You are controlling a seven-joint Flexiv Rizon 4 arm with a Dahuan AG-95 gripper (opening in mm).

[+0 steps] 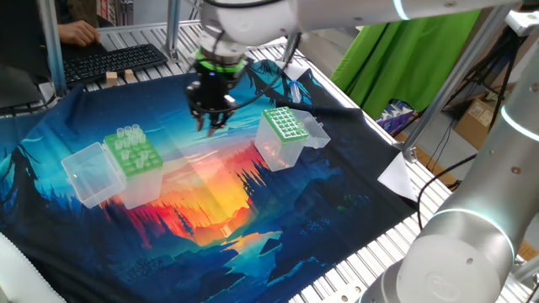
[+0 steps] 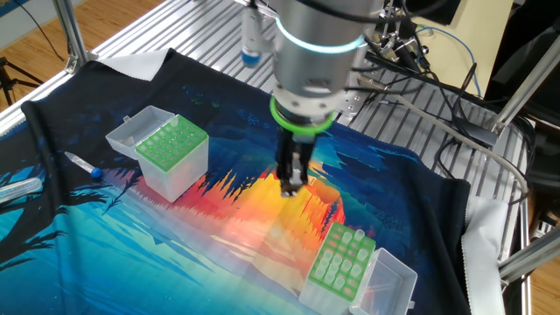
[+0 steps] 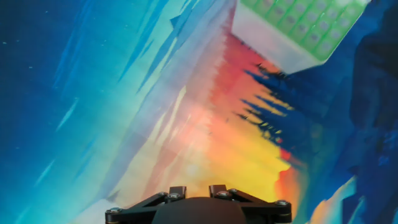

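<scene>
My gripper [image 1: 205, 129] hangs in the air above the cloth, between two clear boxes with green racks. In the wrist view its fingertips [image 3: 178, 191] stand a small gap apart with nothing visible between them. One box [image 1: 141, 183] holds several clear tips [image 1: 130, 141] standing in its green rack, and its clear lid [image 1: 91, 175] is folded open. The other box [image 1: 280, 150] has a green grid [image 1: 286, 124] where no raised tips show; its lid [image 2: 138, 125] is also open. Part of this box [image 3: 273, 43] appears at the top of the wrist view.
A tube with a blue cap [image 2: 85, 165] lies on the cloth near the grid box. The patterned cloth [image 1: 210, 269] has slack folds at its edges. A keyboard [image 1: 114, 61] and a person's hand [image 1: 77, 34] are at the back left. Bare cloth lies between the boxes.
</scene>
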